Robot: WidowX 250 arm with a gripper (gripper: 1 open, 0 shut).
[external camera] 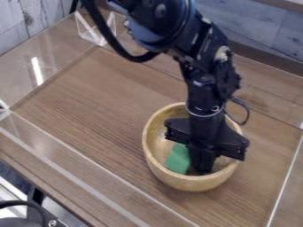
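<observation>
My black gripper (204, 144) reaches down into a round tan wooden bowl (160, 151) at the lower right of the table. A green object (179, 159) lies inside the bowl, partly under the gripper. The fingertips are hidden among the dark parts and the bowl, so I cannot see whether they hold anything.
The wooden table (83, 115) is clear to the left and at the back. A pale panelled wall (236, 53) runs along the back. A black cable hangs beside the arm, and another dark loop sits at the lower left corner.
</observation>
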